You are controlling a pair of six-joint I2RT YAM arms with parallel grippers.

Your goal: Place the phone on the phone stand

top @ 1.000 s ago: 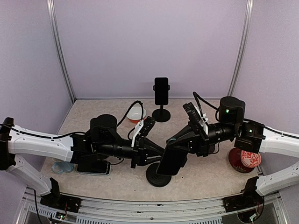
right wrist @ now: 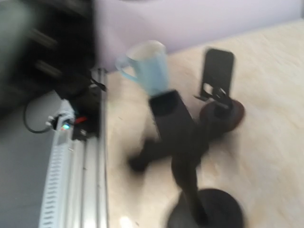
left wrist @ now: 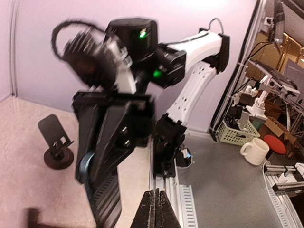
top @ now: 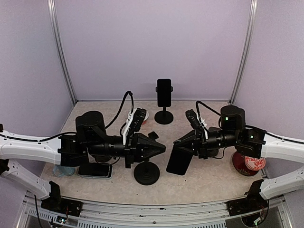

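Note:
My right gripper is shut on a dark phone, tilted with its lower end hanging down; in the left wrist view the phone shows below that gripper. A black round-based stand stands left of the phone, apart from it in the top view; the right wrist view, blurred, shows its base and upper bracket. My left gripper is shut above and beside this stand, nothing visible between its fingertips.
Another stand with a phone stands at the back. A phone lies front left near a blue mug. Red dishes sit at the right, a bowl behind my left arm.
My left gripper has moved left and up, and the stand now sits further left. My right gripper with the phone has moved slightly right, apart from the stand.

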